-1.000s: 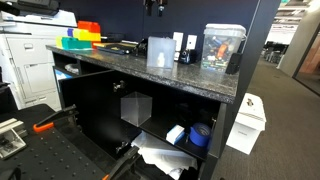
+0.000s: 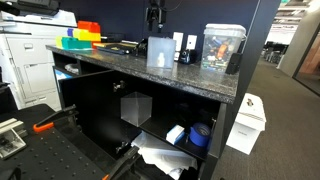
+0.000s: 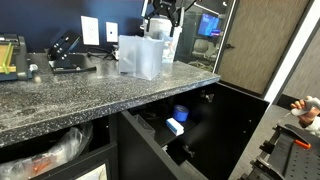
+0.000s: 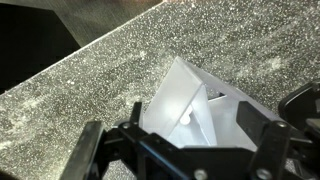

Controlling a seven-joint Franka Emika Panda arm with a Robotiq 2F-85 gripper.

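A translucent white bin (image 2: 160,52) stands upright on the dark speckled counter (image 2: 150,72). Above it in exterior view 1 hangs my gripper (image 2: 156,27), pointing down. From the other side, the gripper (image 3: 160,24) appears at the height of the bin's (image 3: 145,58) upper rim; whether they touch cannot be told. In the wrist view my gripper is open, its dark fingers (image 4: 92,145) wide apart. Between and below them lies the bin (image 4: 185,95), partly hidden by the gripper body.
A clear lidded tub (image 2: 221,47) stands to the right of the bin, colored blocks (image 2: 82,37) at the far left. Below the counter, the open cabinet holds a clear box (image 2: 136,107) and a blue roll (image 2: 201,133). A black tray (image 3: 15,58) sits on the counter.
In exterior view 1 my gripper has come down from near the top edge toward the bin. The bin and the other objects have not moved.
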